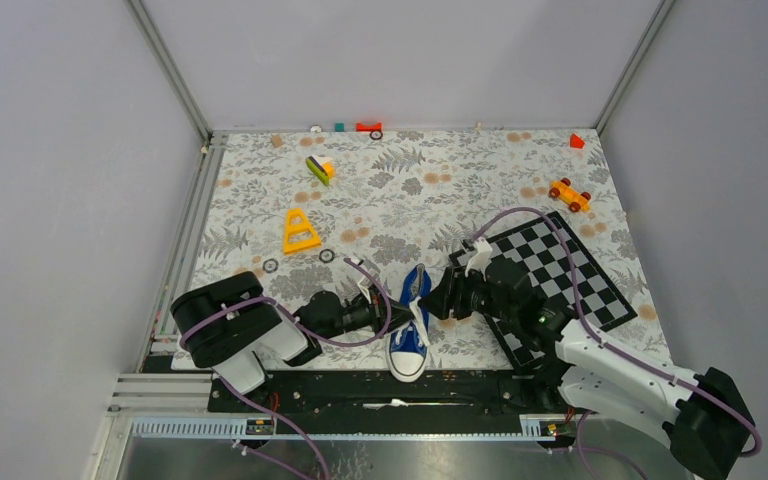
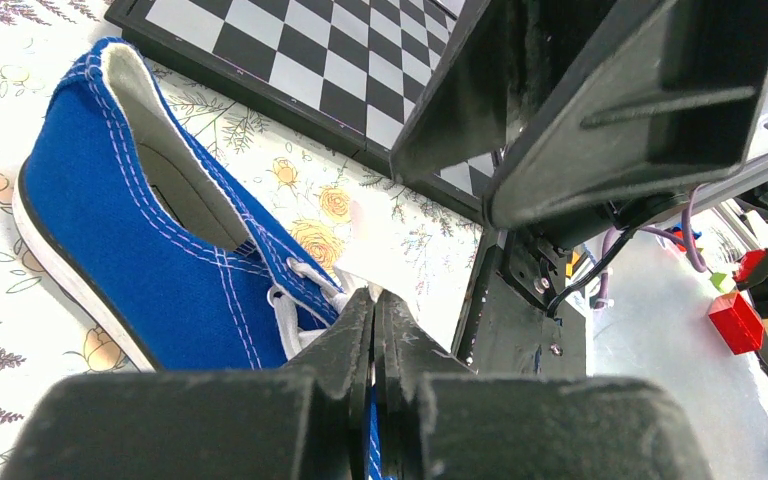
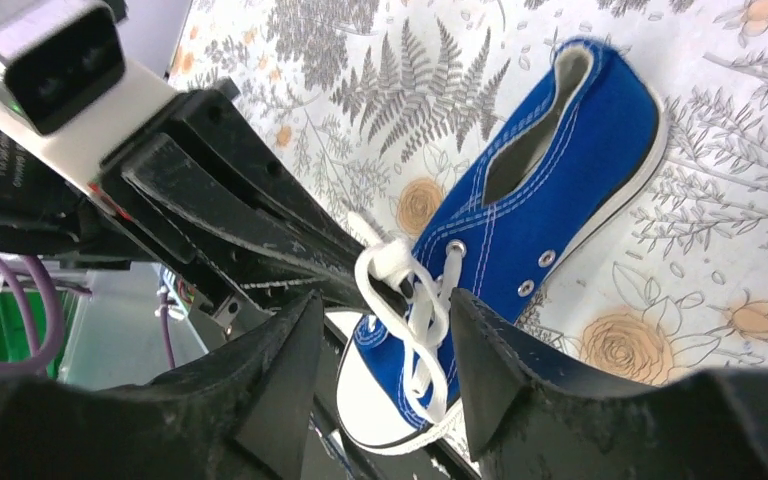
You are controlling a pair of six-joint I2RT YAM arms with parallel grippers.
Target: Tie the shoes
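Note:
The blue canvas shoe (image 1: pixel 407 345) lies on the table with its white toe towards the front edge. In the left wrist view my left gripper is shut on the white lace (image 2: pixel 370 260) just above the shoe. The right wrist view shows the lace (image 3: pixel 428 370) looped loosely around the left fingertips and hanging down over the tongue. My right gripper is open on the shoe's right side, its fingers (image 3: pixel 485 370) spread, with the lace loop visible beyond them but not clamped.
A chessboard (image 1: pixel 560 265) lies under and behind the right arm. Yellow toy parts (image 1: pixel 300 232) and a small toy car (image 1: pixel 568 195) sit farther off. The table's back middle is mostly clear.

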